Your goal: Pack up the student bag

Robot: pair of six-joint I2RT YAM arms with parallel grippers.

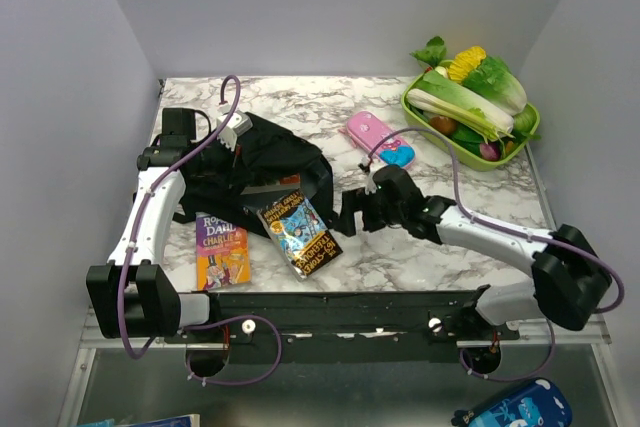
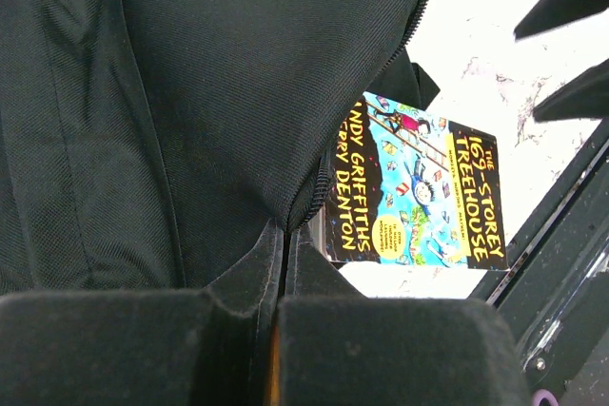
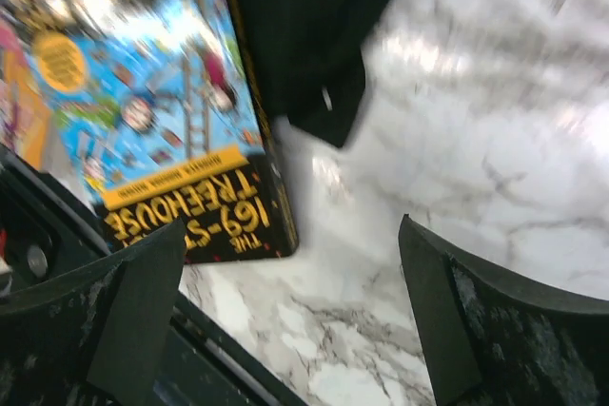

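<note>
A black bag (image 1: 285, 142) lies at the back left of the marble table. My left gripper is shut on the edge of its raised fabric, near the zip. The 169-Storey Treehouse book (image 1: 300, 235) lies flat and slanted, its authors' end at the bag's mouth and most of its cover outside on the table. Beside that book, to the right, my right gripper stands open with nothing between its fingers. Another book (image 1: 270, 187) shows partly inside the bag.
The Charlie book (image 1: 221, 252) lies left of the Treehouse book. A pink pencil case (image 1: 380, 139) and a green basket (image 1: 412, 112) of vegetables stand to the right. A blue case (image 1: 518, 409) is at the front right corner. Bare marble fills the middle right.
</note>
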